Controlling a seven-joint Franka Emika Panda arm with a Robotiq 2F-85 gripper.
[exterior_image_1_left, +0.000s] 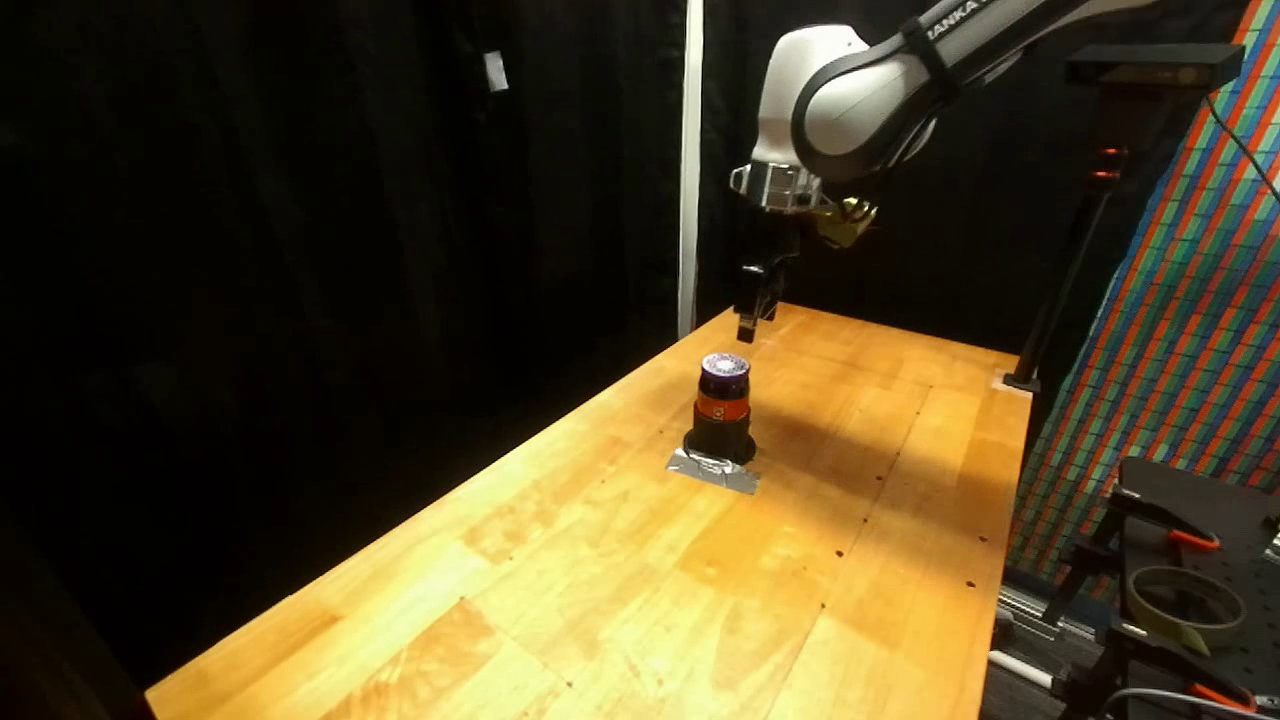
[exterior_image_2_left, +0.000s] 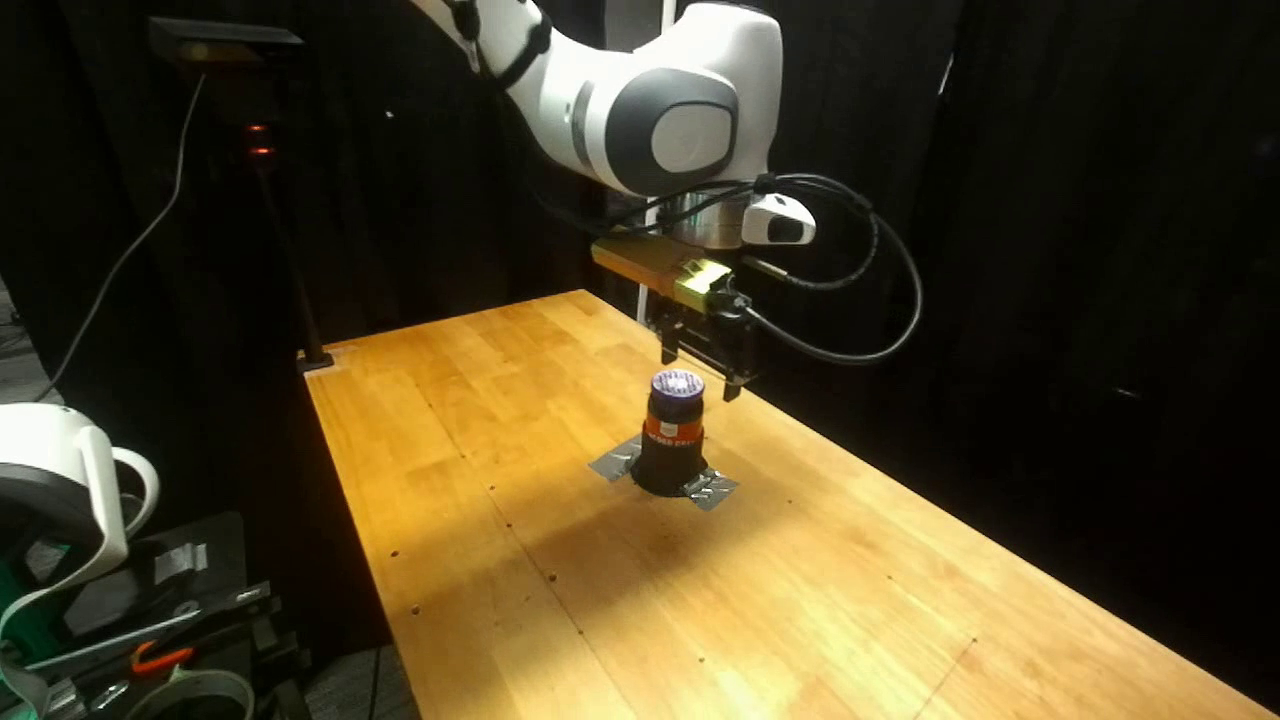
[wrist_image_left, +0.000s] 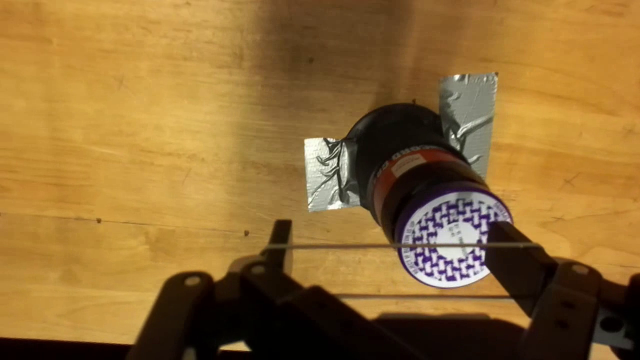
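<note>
A dark jar with an orange label (exterior_image_1_left: 723, 409) stands upright in a black round holder (exterior_image_2_left: 667, 468) on the wooden table. Its purple-rimmed lid (wrist_image_left: 448, 235) carries a white and purple pattern. Silver tape (wrist_image_left: 331, 174) holds the base down on both sides. My gripper (exterior_image_2_left: 699, 376) is open above and behind the jar, with a wide gap between its fingers. In the wrist view the right finger (wrist_image_left: 516, 258) overlaps the lid's edge in the picture, while the left finger (wrist_image_left: 279, 246) is over bare wood. Whether anything touches cannot be told from there; the exterior views show them apart.
The table (exterior_image_1_left: 576, 576) is otherwise bare. A dark post (exterior_image_1_left: 1068, 264) rises at its far corner. Beside the table, a side stand holds a tape roll (exterior_image_1_left: 1185, 606) and clamps, and a white kettle-like object (exterior_image_2_left: 60, 480) is nearby.
</note>
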